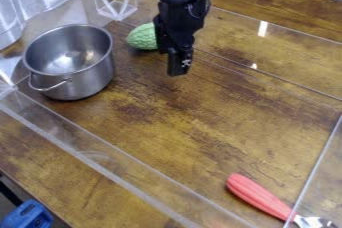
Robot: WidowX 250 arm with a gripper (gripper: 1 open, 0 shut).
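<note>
My black gripper (177, 57) hangs over the wooden table at upper centre, its fingers pointing down, to the right of a green ridged vegetable-like object (143, 35), which it partly hides. Nothing shows held in the fingers; whether they are open or shut is hard to make out. A steel pot (70, 64) with a handle stands on the left.
A pink-red handled utensil (261, 196) lies at the lower right. A blue object (30, 215) is at the lower left corner. Clear plastic edges border the table (201, 132), whose middle is bare.
</note>
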